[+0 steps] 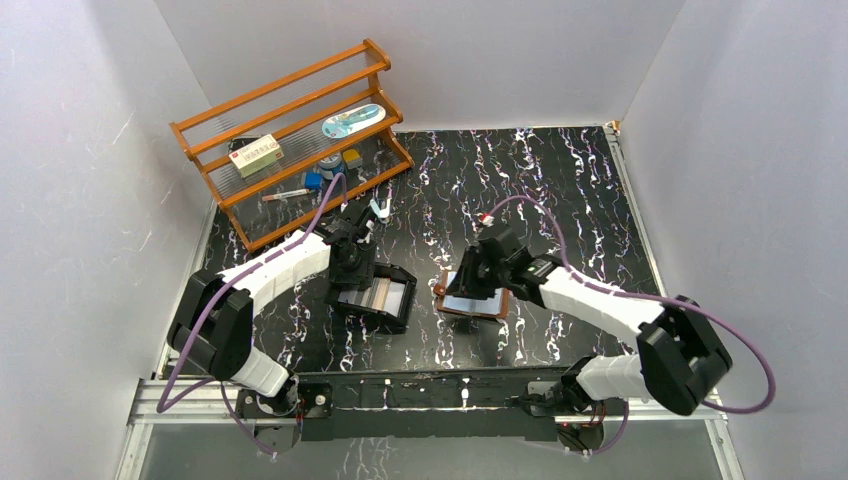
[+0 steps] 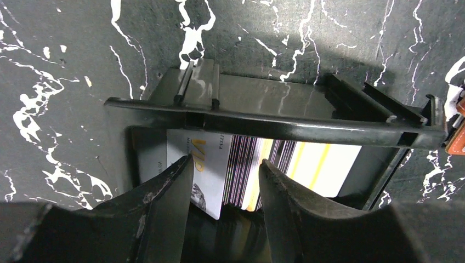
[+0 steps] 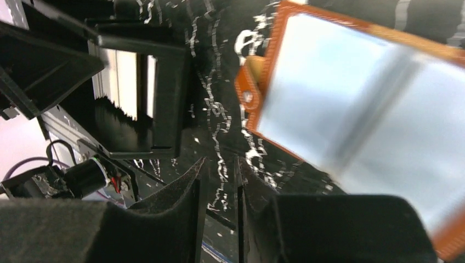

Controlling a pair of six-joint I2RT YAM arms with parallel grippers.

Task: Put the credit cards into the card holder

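Observation:
Several cards lie side by side in a black tray [image 1: 395,318]; in the left wrist view a white card with gold lettering [image 2: 203,150] is at the left, beside striped and white ones. Over that tray is my left gripper, open, its fingertips on either side of part of the row, with no grip on a card visible. The brown card holder [image 3: 323,82] lies spread flat with pale clear sleeves. Above it is my right gripper, part open with a narrow gap and nothing seen between the fingers.
A wooden rack [image 1: 290,110] stands at the back left, holding a box [image 1: 256,155] and small items. The tray's raised black bar [image 2: 285,125] crosses in front of the left fingers. Bare marble table lies behind and right of the holder.

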